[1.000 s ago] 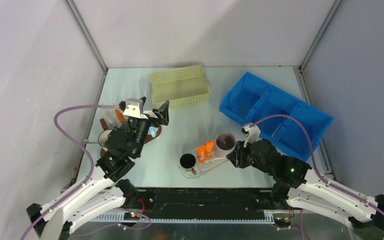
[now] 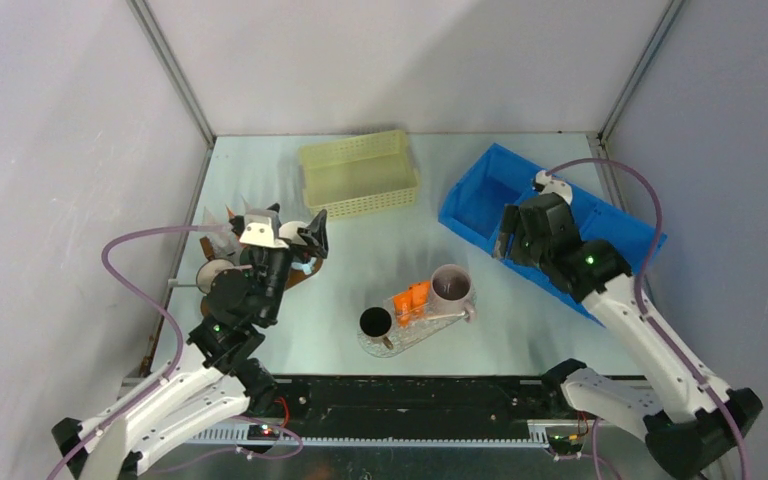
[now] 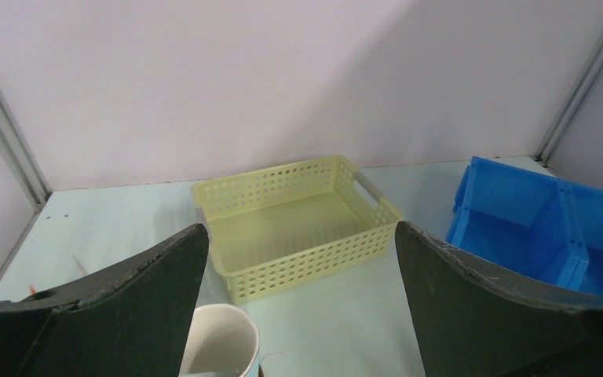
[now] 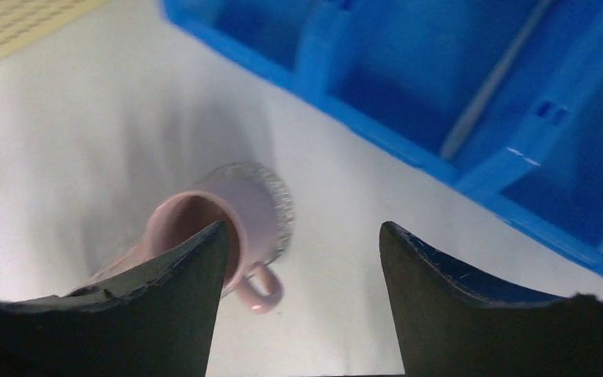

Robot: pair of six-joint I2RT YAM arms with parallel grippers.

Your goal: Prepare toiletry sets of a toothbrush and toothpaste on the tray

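Note:
On the clear glittery tray (image 2: 378, 350) at the front middle stand a black cup (image 2: 375, 321) and a pink mug (image 2: 451, 283), with orange packets (image 2: 411, 300) between them. A pale stick (image 2: 444, 317) lies in front of the packets; whether it is a toothbrush I cannot tell. My right gripper (image 2: 503, 234) is at the near edge of the blue bin (image 2: 480, 178); in its wrist view the fingers stand apart, empty. Over the brown tray (image 2: 307, 273) at the left, my left gripper is open, holding nothing. That tray's things are partly hidden by the arm.
An empty yellow basket (image 2: 360, 205) sits at the back. One bin compartment holds a thin grey stick (image 4: 487, 98); the right arm covers much of the bin from above. A white mug (image 3: 228, 338) shows below the left fingers. The table's middle is clear.
My right gripper has moved from beside the pink mug up and right to the blue bin. The left arm has shifted slightly left and down.

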